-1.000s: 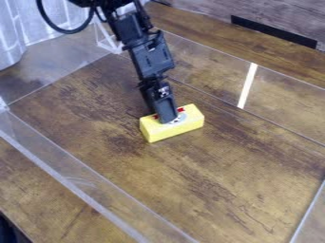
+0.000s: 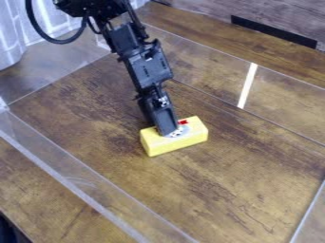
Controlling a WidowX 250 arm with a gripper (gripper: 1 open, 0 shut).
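Observation:
A yellow block [image 2: 164,142] with a white patch and a small red mark on top lies on the wooden board near the middle of the view. My black gripper [image 2: 166,127] reaches down from the upper left, its tips at the top of the block. The fingers partly cover the top, and whether they grip anything is unclear.
Clear plastic walls border the wooden board [image 2: 241,199] along the left and right. A white strip [image 2: 248,84] lies toward the upper right. The board right of and below the block is clear.
The arm leans a little differently, and the block has shifted slightly downward and rightward in the view, with the gripper still at its top.

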